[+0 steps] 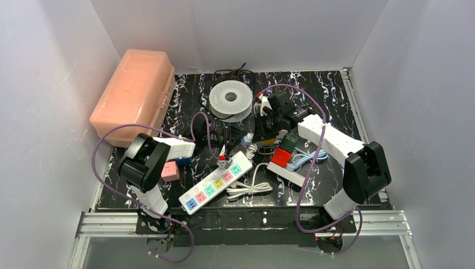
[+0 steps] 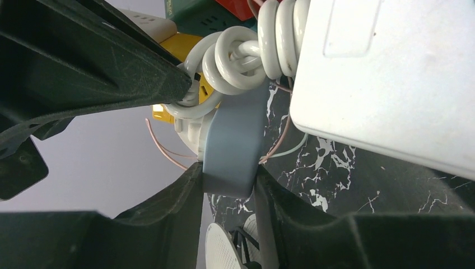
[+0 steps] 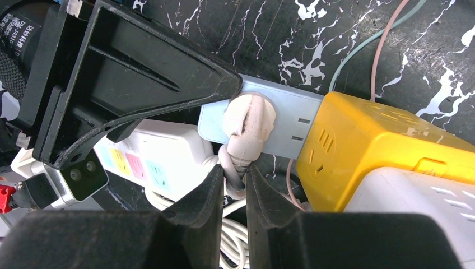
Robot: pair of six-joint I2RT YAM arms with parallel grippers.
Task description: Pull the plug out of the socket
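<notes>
In the left wrist view my left gripper grips a pale blue socket block [image 2: 235,134]. A white plug [image 3: 249,120] sits on that block's face, its coiled cord [image 2: 232,59] running off beside it. In the right wrist view my right gripper has its fingertips closed round the plug's cable end, just below the plug body. From above, both grippers meet near the middle of the table, above the upper end of the multicoloured power strip [image 1: 215,182].
A yellow cube [image 3: 364,151] lies right beside the block. Red and green cubes [image 1: 280,157], cable bundles [image 1: 249,190] and a white reel [image 1: 229,98] crowd the middle. A pink lidded box [image 1: 131,95] fills the back left.
</notes>
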